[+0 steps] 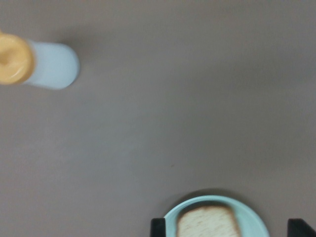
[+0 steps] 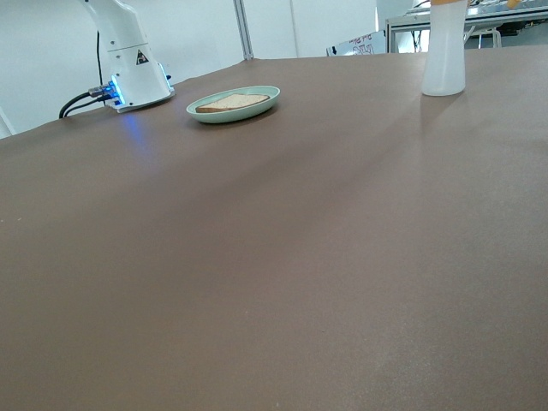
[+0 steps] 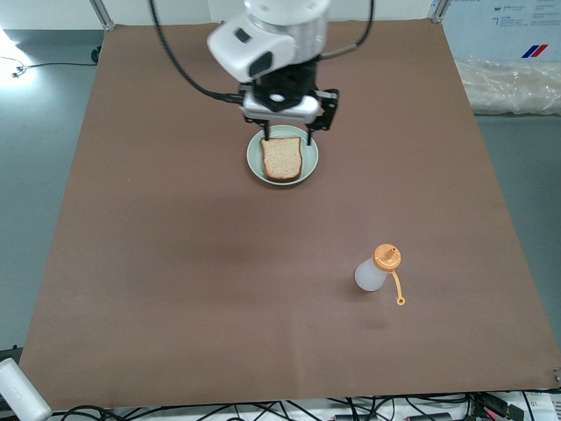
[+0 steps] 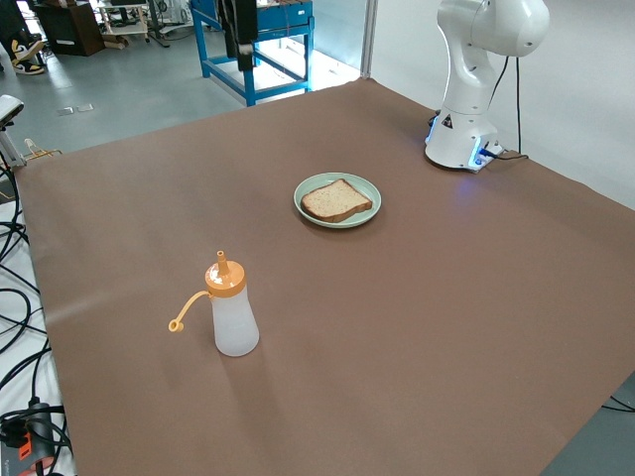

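A slice of bread [image 3: 281,159] lies on a pale green plate [image 3: 256,172], also seen in the right camera view [image 4: 335,201]. My gripper [image 3: 287,139] hangs above the plate's far side with its two fingers apart, open, nothing visible between them. In the wrist view the fingertips [image 1: 158,226] frame the plate at the bottom edge. A translucent squeeze bottle [image 4: 234,322] with an orange cap and dangling strap stands nearer the front of the table, upper left in the wrist view.
The brown table [image 3: 175,263] is otherwise clear. The white robot base [image 4: 459,139] sits at its back. Cables and equipment [image 4: 30,436] run along the front edge, off the tabletop.
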